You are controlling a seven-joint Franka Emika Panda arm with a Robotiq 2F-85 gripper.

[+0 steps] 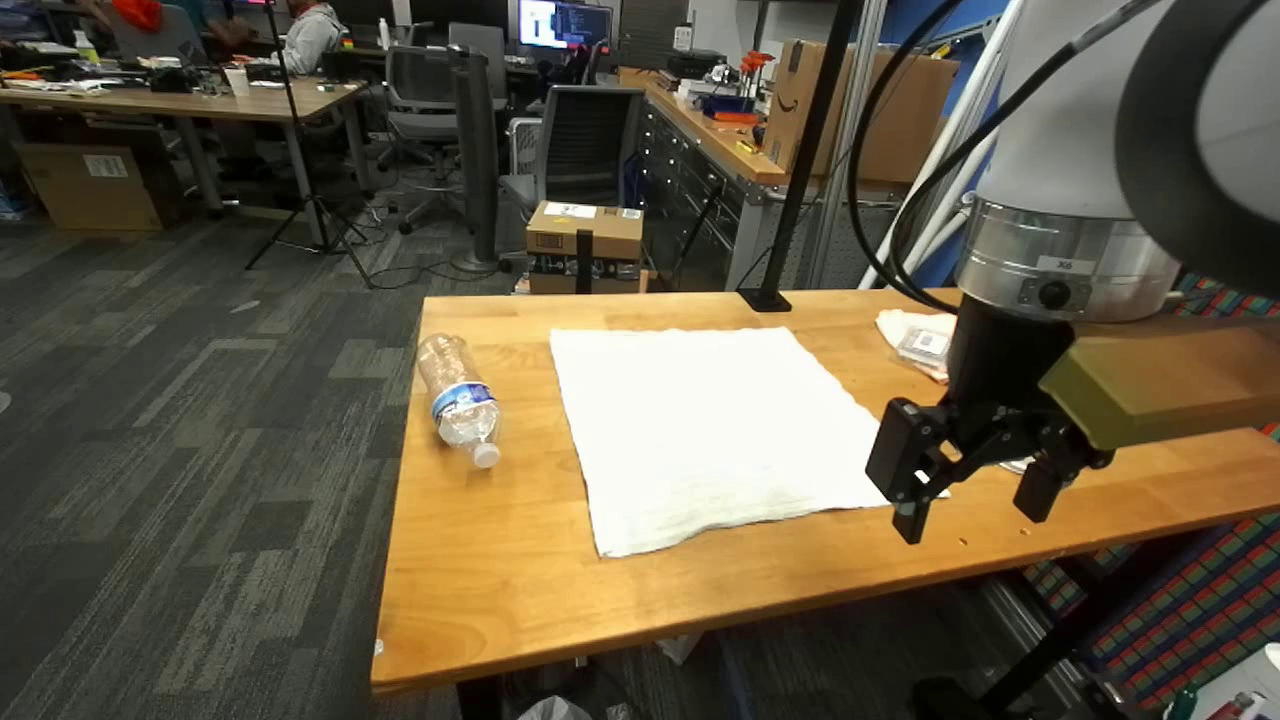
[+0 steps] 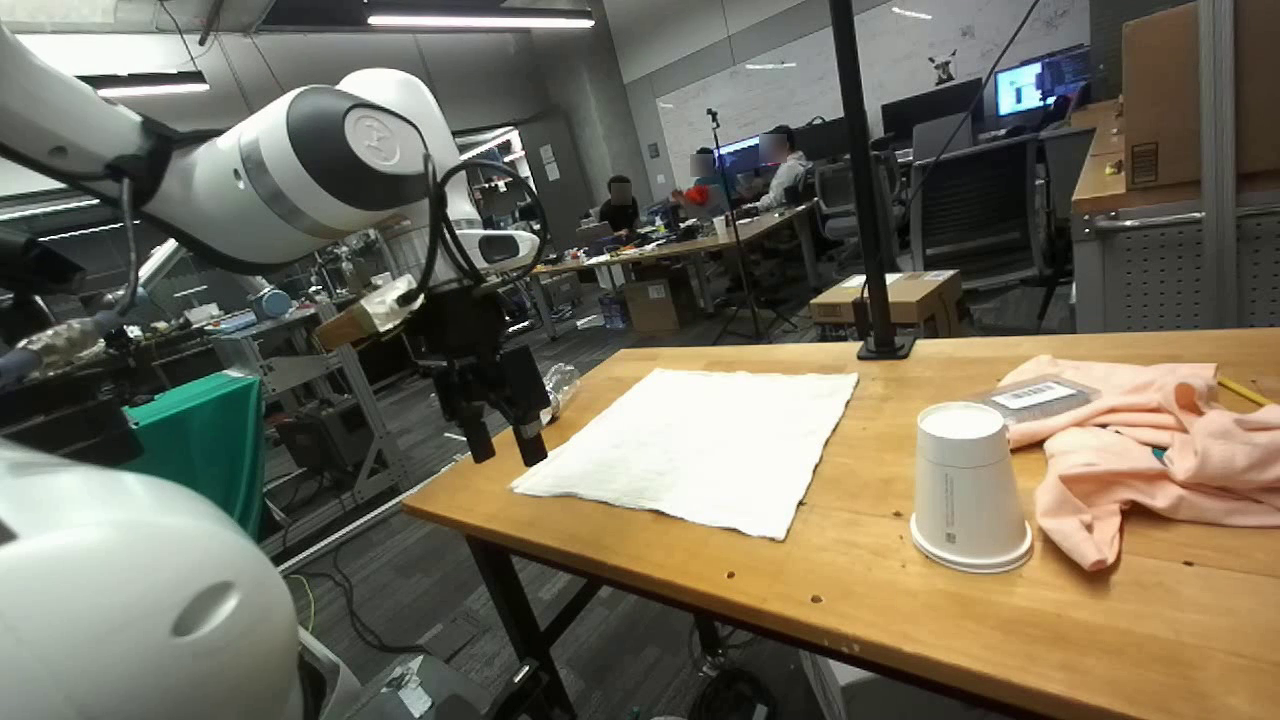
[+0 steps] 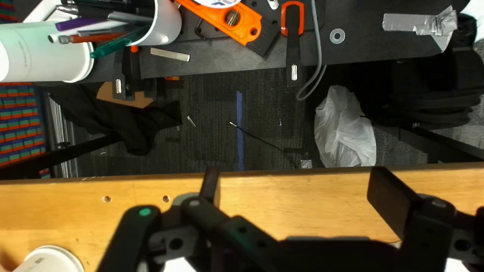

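My gripper (image 1: 974, 518) hangs above the table's near edge, its fingers wide apart and empty. In the wrist view, one dark finger (image 3: 212, 188) shows on the left and the other on the right, with only bare wood and the floor between. A white cloth (image 1: 708, 432) lies flat on the table, seen in both exterior views. On its far side from the paper cup, a clear plastic bottle (image 1: 463, 402) with a blue label lies on its side. The white paper cup (image 2: 967, 486) stands upside down next to a crumpled peach cloth (image 2: 1152, 450).
A flat clear packet (image 2: 1038, 400) with a label rests against the peach cloth. The black post (image 2: 872, 180) rises from the table's back edge. Pens in a cup (image 3: 164, 22) and tools occupy a dark surface beyond the table edge. Bare wood surrounds the white cloth.
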